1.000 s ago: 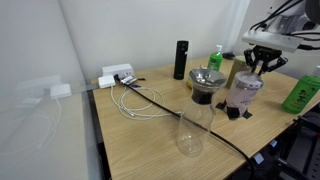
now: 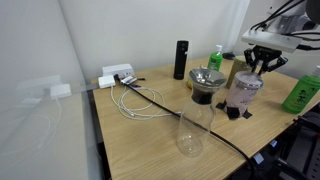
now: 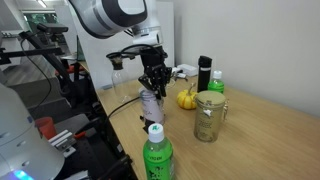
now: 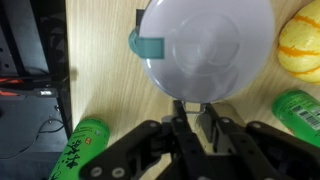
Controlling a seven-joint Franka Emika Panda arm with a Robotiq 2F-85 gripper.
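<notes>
A pale, whitish container (image 2: 243, 92) stands at the right of the table, close to the arm. In the wrist view its round pale top (image 4: 205, 45) fills the upper middle, with a teal piece on its left side. My gripper is over the near edge of this top, its fingertips close together and shut on the rim. From the side, the gripper (image 2: 257, 70) points down at the container's upper edge. The second exterior view has the container (image 3: 152, 106) below the arm; how much rim sits between the fingers is hidden.
Close by are a green can (image 3: 158, 155), a tan canister (image 3: 209, 115), a green bottle (image 4: 298, 112) and a small orange pumpkin (image 4: 300, 45). A metal bowl (image 2: 208, 77), clear glass (image 2: 194, 132) and black cable (image 2: 165, 105) lie left. The table's front left is mostly bare.
</notes>
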